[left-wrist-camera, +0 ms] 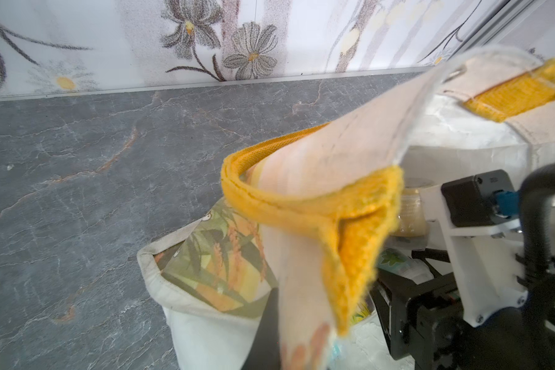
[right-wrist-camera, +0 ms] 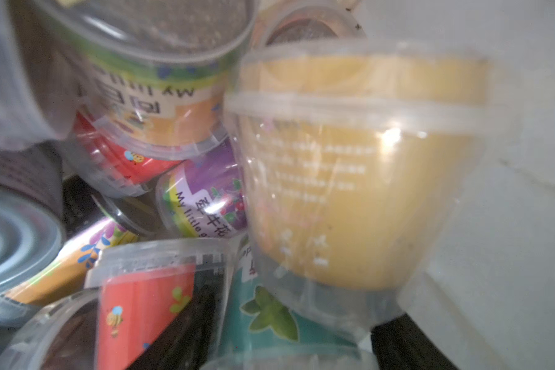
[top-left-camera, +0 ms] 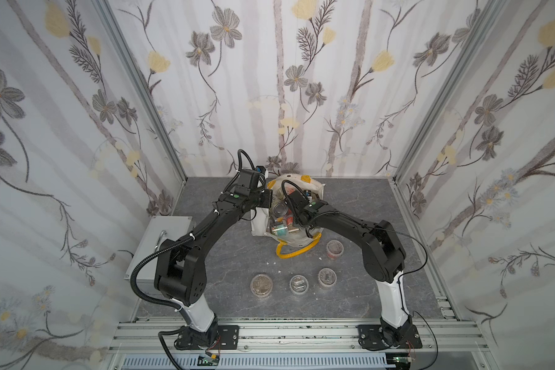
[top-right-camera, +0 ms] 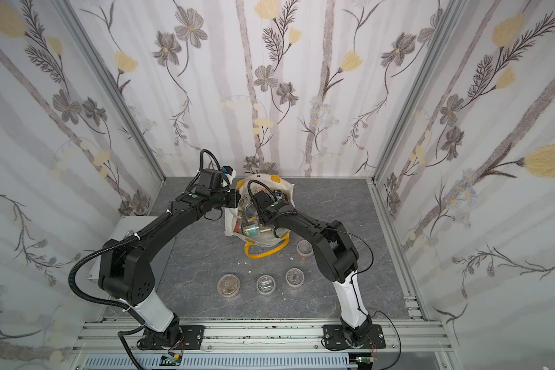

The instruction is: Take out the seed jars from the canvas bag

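The canvas bag (top-left-camera: 259,222) with yellow handles stands mid-table. My left gripper (top-left-camera: 264,198) is at its left rim; in the left wrist view a fold of pale canvas with yellow strap (left-wrist-camera: 363,191) covers most of its fingers, which are shut. My right gripper (top-left-camera: 299,215) is down inside the bag among jumbled seed jars. Its dark fingertips show at the bottom of the right wrist view around a teal jar (right-wrist-camera: 271,314) and a yellow-filled jar (right-wrist-camera: 351,197); whether it grips either is unclear. Red, purple and other jars lie behind.
Four clear jars stand outside the bag on the grey table: three along the front (top-left-camera: 261,285) and one at its front right (top-left-camera: 335,249). A white box (top-left-camera: 154,246) is at the left. The back-right table is clear.
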